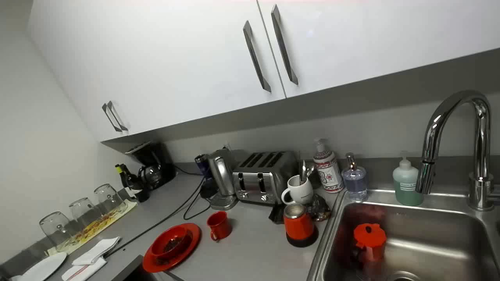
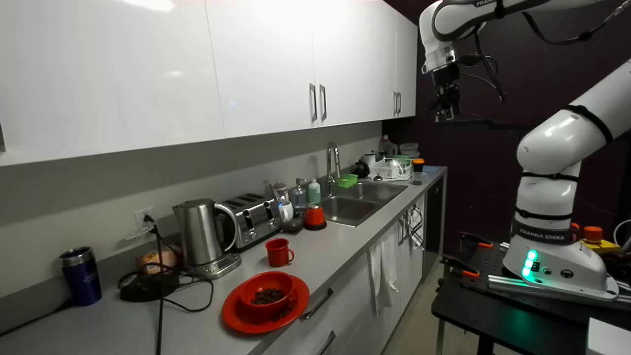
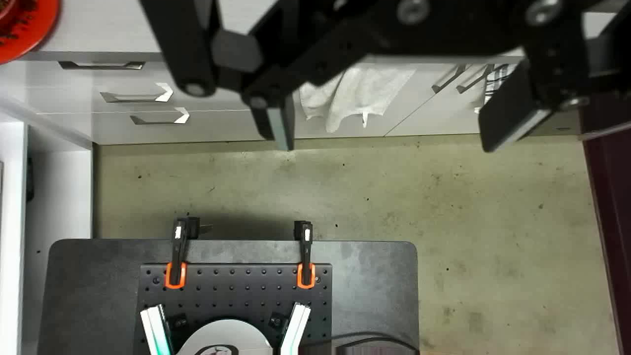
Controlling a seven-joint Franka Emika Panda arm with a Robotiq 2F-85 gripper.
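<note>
My gripper stands open in the wrist view, its fingers wide apart with only the floor and cabinet fronts below them. In exterior view 2 the gripper (image 2: 444, 113) hangs high in the air, in front of the dark wall and well away from the counter. On the counter a red bowl (image 2: 273, 283) with small dark bits in it rests on a red plate (image 2: 236, 319). A red mug (image 2: 276, 253) stands beside them. Farther along is an orange-red pot base (image 2: 314, 218). A red lidded pot (image 1: 373, 250) sits in the sink (image 1: 431, 234).
Against the wall stand a steel kettle (image 2: 198, 236), a toaster (image 2: 251, 218) and a blue tumbler (image 2: 82, 277). Loose cables cross the counter. White cabinets (image 2: 266, 65) overhang it. Clamps (image 3: 305, 254) project from the robot's black table (image 3: 372, 284). Open floor (image 3: 384, 189) separates table and counter.
</note>
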